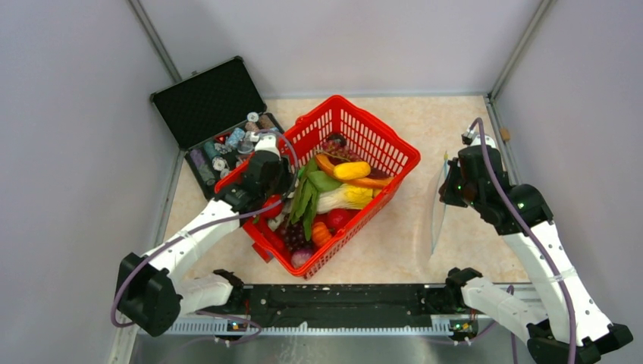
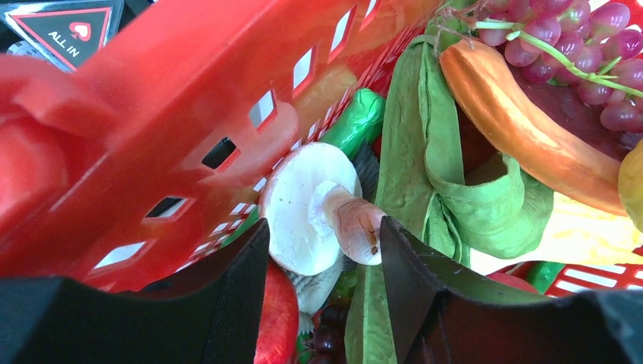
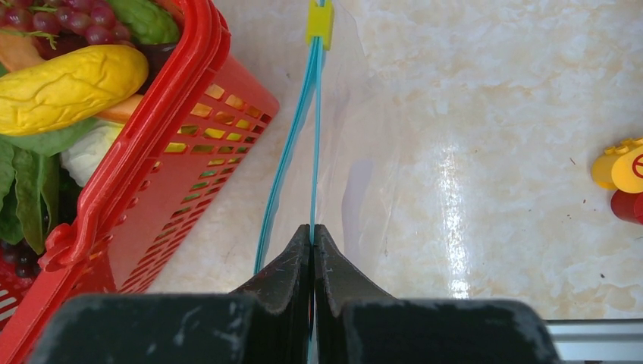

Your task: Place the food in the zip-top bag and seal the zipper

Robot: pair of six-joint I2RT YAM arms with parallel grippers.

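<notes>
The red basket [image 1: 356, 121] holds toy produce. In the left wrist view my left gripper is open around a white mushroom [image 2: 292, 208], its right finger beside or touching the stem. Red fruit, green leaves and grapes [image 2: 553, 45] surround it. My right gripper is shut on the clear zip top bag [image 3: 352, 129], at its cyan zipper edge, with the yellow slider [image 3: 320, 26] at the far end. The bag stands right of the basket.
An open black case [image 1: 208, 98] of small items lies at the back left, beside the basket. The table [image 1: 387, 250] is clear in front of and around the bag. Small yellow and red pieces [image 3: 629, 167] show at the right wrist view's edge.
</notes>
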